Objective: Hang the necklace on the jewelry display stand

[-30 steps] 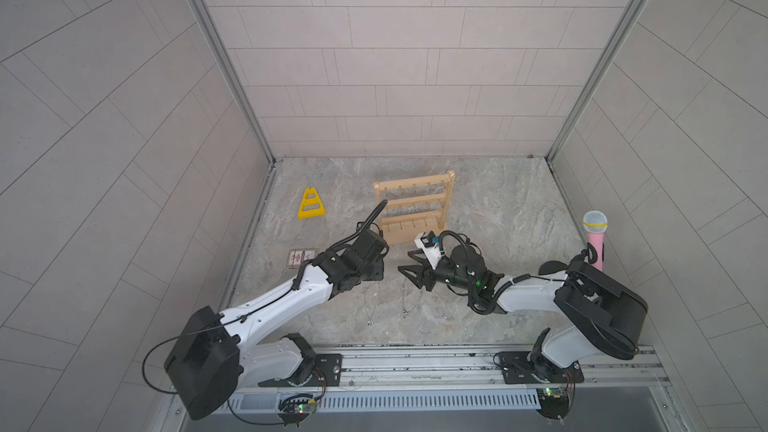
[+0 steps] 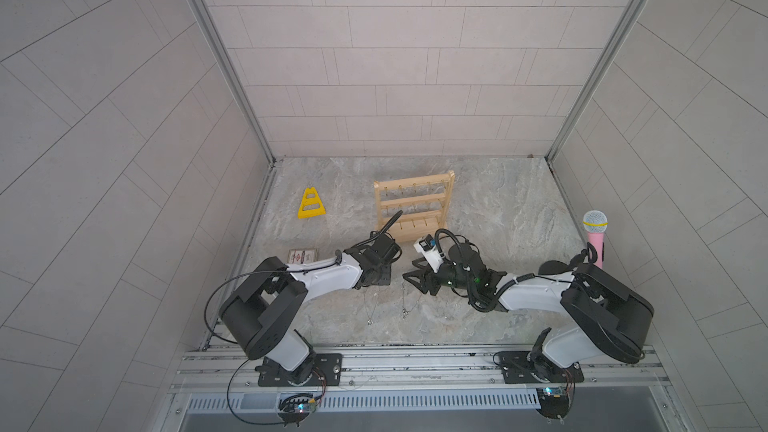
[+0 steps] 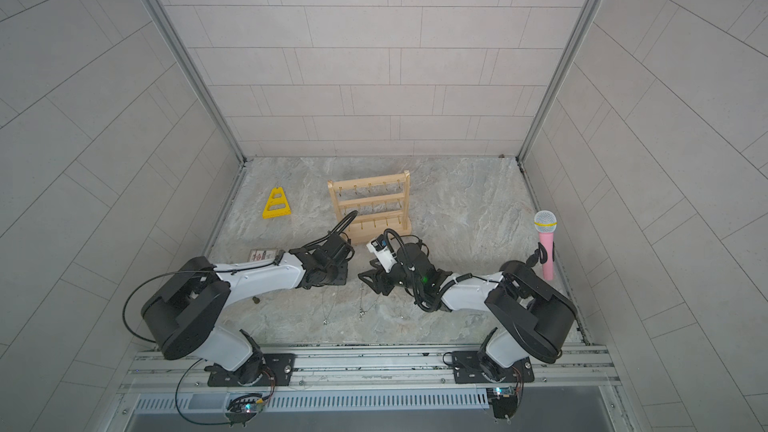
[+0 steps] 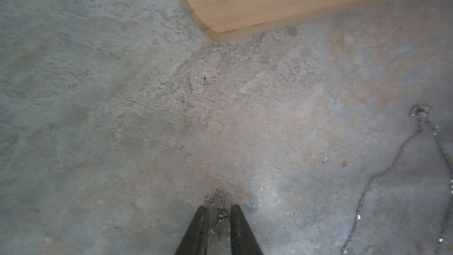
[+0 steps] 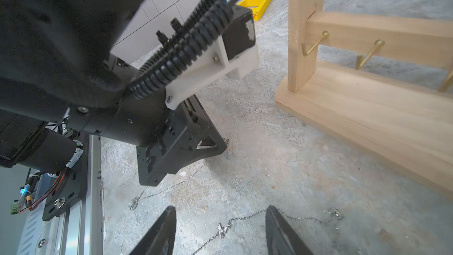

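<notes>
The wooden jewelry display stand [image 2: 414, 181] with brass hooks [image 5: 320, 42] stands at mid-table. Silver necklaces lie on the table: one chain bundle [image 4: 216, 198] is right at my left gripper, whose fingertips straddle it, part open, pointing down; whether they touch it is unclear. Another necklace [image 4: 397, 155] lies to the right. My right gripper hangs open just right of the left one, over a necklace chain [image 5: 302, 218], nothing seen held between its fingers.
A yellow triangular piece [image 2: 311, 206] lies back left, a small box [image 2: 301, 256] behind my left arm. A pink microphone [image 2: 594, 236] stands at the far right. The back of the table to the right of the stand is clear.
My left arm has swung rightward and its gripper has moved slightly right and toward the front. My right gripper has shifted slightly to the right.
</notes>
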